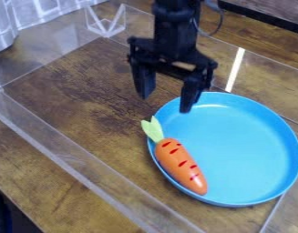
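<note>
An orange toy carrot [181, 167] with pale green leaves lies on the left part of a blue round plate [236, 146], its leaves over the rim. My dark gripper [169, 89] hangs open above the back left of the plate, its fingers apart with nothing visible between them, higher in the picture than the carrot.
The wooden table [66, 100] is clear to the left of the plate. Clear strips run along its left and near sides. A whitish object [5, 23] stands at the far left corner.
</note>
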